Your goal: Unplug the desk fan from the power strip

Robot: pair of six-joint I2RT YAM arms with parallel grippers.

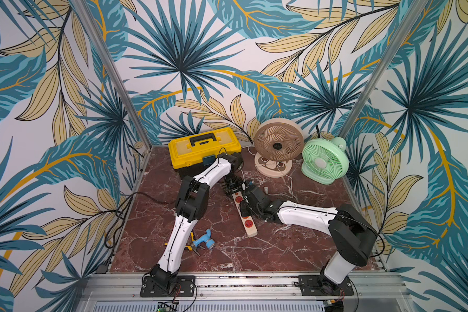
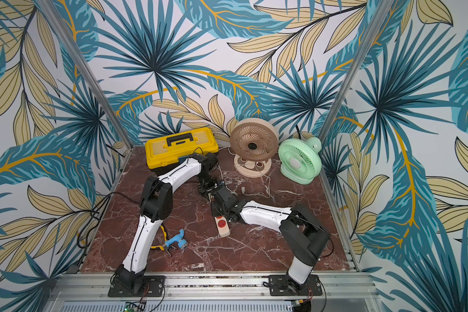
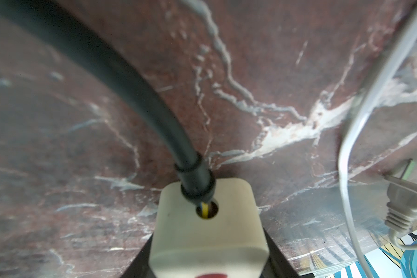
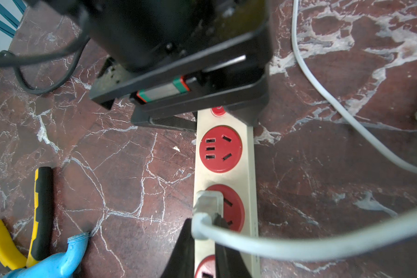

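The cream power strip (image 4: pixel 224 120) with red sockets (image 4: pixel 220 148) lies mid-table. My left gripper holds its far end, shut around the strip's body (image 3: pixel 208 241) beside the black cable (image 3: pixel 125 88). A white plug (image 4: pixel 207 208) with white cord sits on a socket. My right gripper reaches down beside this plug, fingers apart on either side below it; whether they touch it is unclear. The beige fan (image 1: pixel 278 140) and green fan (image 1: pixel 325 163) stand at the back right; which one the plug feeds cannot be told.
A yellow toolbox (image 2: pixel 179 148) stands at the back left. A blue toy tool (image 4: pixel 64 259) and yellow-handled pliers (image 4: pixel 41 217) lie front left. A loose plug (image 3: pixel 403 203) lies near the strip. The right front of the table is largely clear.
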